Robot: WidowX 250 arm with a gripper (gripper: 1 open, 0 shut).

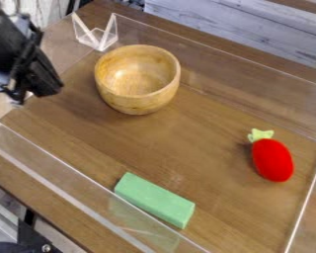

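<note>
At the upper left, the black gripper (27, 81) reaches into view from the left edge, blurred, just left of a wooden bowl (137, 91) and above the tabletop; whether anything is between its fingers cannot be made out. The bowl is upright and looks empty. A red strawberry-like object (272, 158) with a pale green top lies at the right. A green block (154, 201) lies at the front centre.
A clear angular rack-like piece (96, 36) stands behind the bowl. Transparent walls (55, 175) edge the wooden table (200, 138). The middle and back right of the tabletop are bare.
</note>
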